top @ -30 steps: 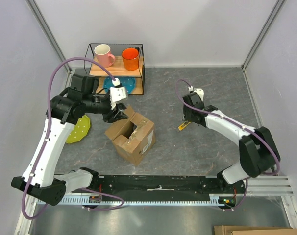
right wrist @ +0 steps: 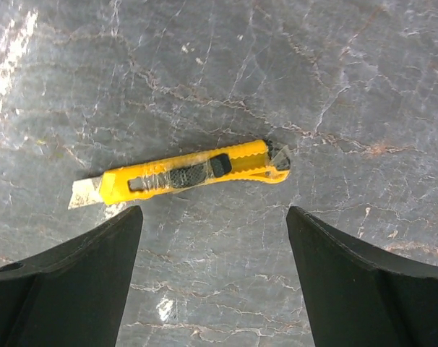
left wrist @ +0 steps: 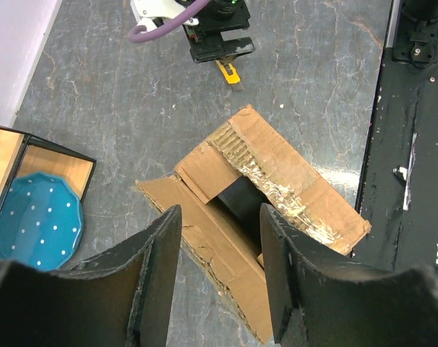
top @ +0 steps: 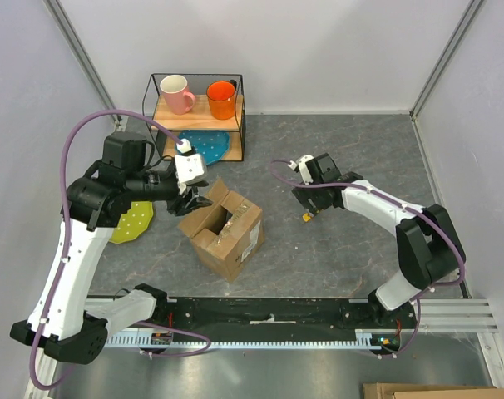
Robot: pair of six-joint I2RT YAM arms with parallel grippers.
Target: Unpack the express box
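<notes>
The opened cardboard box (top: pixel 235 245) stands left of centre on the grey counter, flaps up, a dark item (left wrist: pixel 241 199) inside. My left gripper (top: pixel 187 199) hangs over its back-left flap, fingers apart with nothing between them in the left wrist view. A yellow box cutter (right wrist: pixel 197 171) with blade exposed lies on the counter right of the box. My right gripper (top: pixel 312 199) is just above the cutter, open, its fingertips on either side below the cutter in the right wrist view, holding nothing.
A wire rack (top: pixel 198 116) at the back left holds a pink mug (top: pixel 175 98), an orange mug (top: pixel 222 101) and a blue dotted plate (top: pixel 209 143). A yellow dotted plate (top: pixel 132 223) lies at the left. The back-right counter is clear.
The right arm has swung slightly left and turned over the cutter. The left gripper has drawn a little to the left above the box.
</notes>
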